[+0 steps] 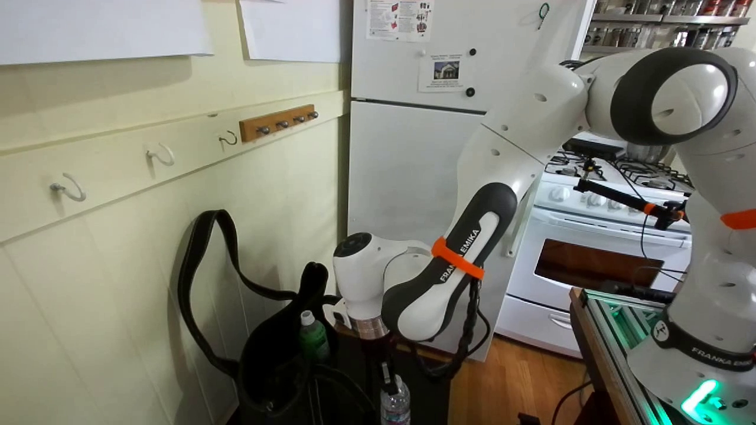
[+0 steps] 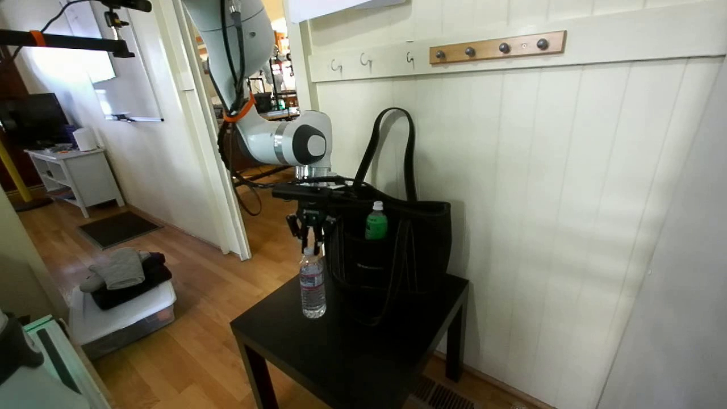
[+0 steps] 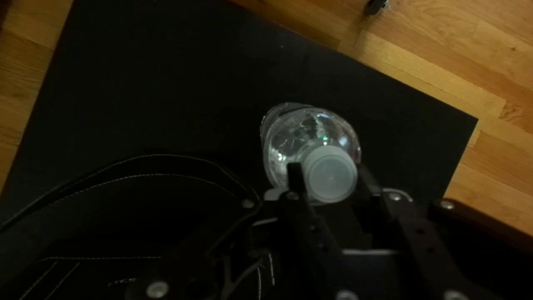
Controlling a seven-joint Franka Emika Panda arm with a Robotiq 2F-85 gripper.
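A clear water bottle with a white cap hangs upright from my gripper, which is shut on it at the neck. Looking down in the wrist view, the bottle's cap sits between the two dark fingers, its clear body below. In exterior view 1 the bottle shows under the hand, cut off by the lower edge. Beside it on the black table stands a black tote bag. A bottle of green liquid sticks up from the bag.
One bag handle stands up against the wall; another strap loops close to the bottle. Bare tabletop lies on the bottle's other side. Hooks and a wooden peg rail line the wall above.
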